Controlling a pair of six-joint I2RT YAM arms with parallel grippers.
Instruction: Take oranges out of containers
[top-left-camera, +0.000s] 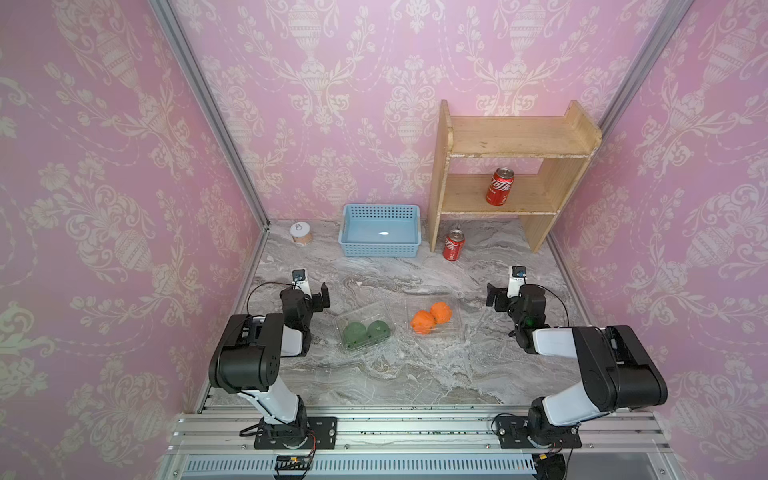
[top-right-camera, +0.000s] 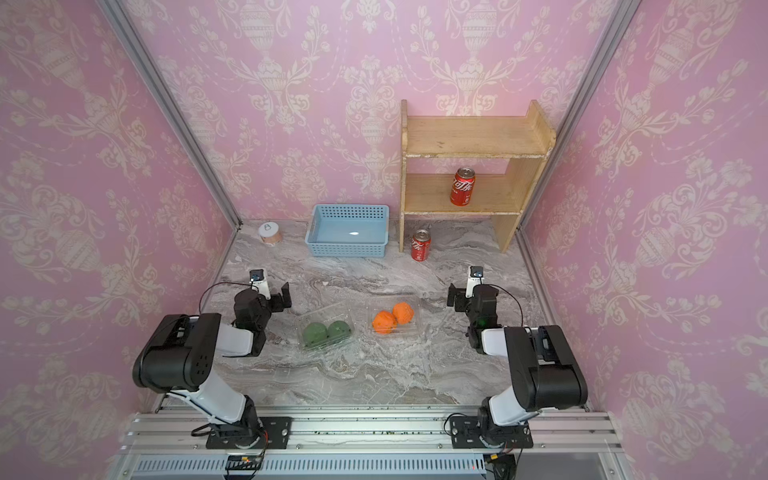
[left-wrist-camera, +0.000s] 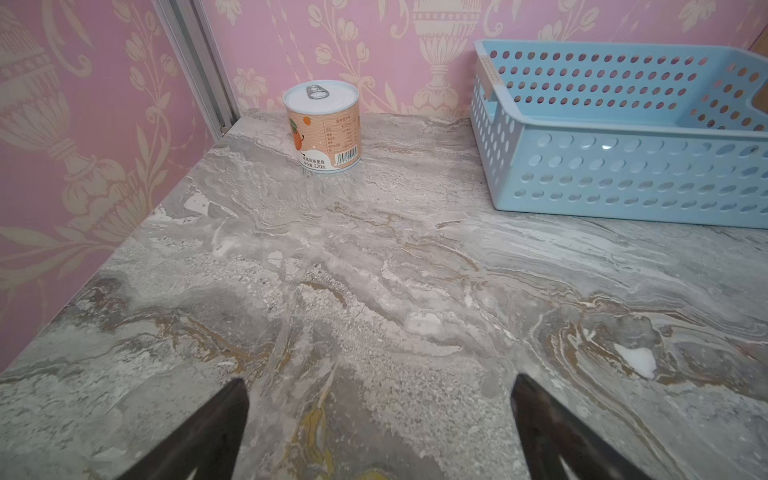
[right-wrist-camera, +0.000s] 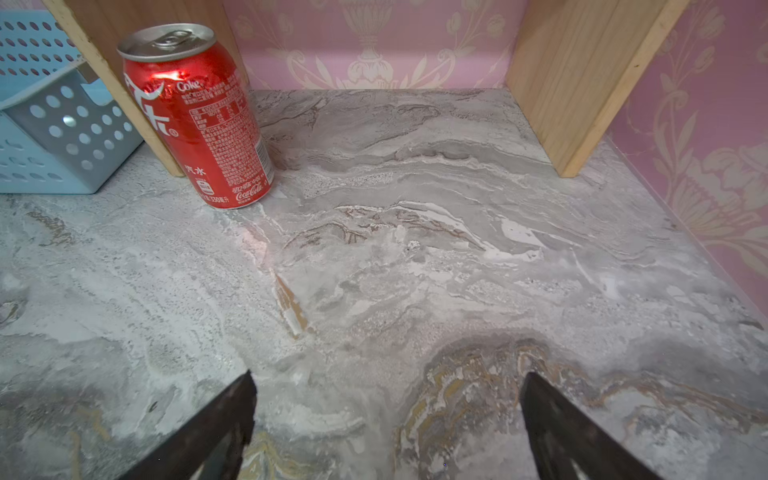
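Two oranges (top-left-camera: 422, 322) sit in a clear plastic container (top-right-camera: 409, 329) at the front middle of the table. Left of it, a second clear container (top-left-camera: 366, 343) holds two green round fruits (top-right-camera: 315, 334). My left gripper is open and empty, left of the containers, facing the back of the table. My right gripper is also open with nothing between its fingers, to the right of the oranges, facing the shelf.
A blue basket (top-left-camera: 380, 249) stands at the back, with a small tin (left-wrist-camera: 324, 136) to its left. A wooden shelf (top-right-camera: 472, 144) at back right holds a cola can (top-left-camera: 500, 187); another can (right-wrist-camera: 206, 128) stands on the table by it. The table between the containers and the basket is clear.
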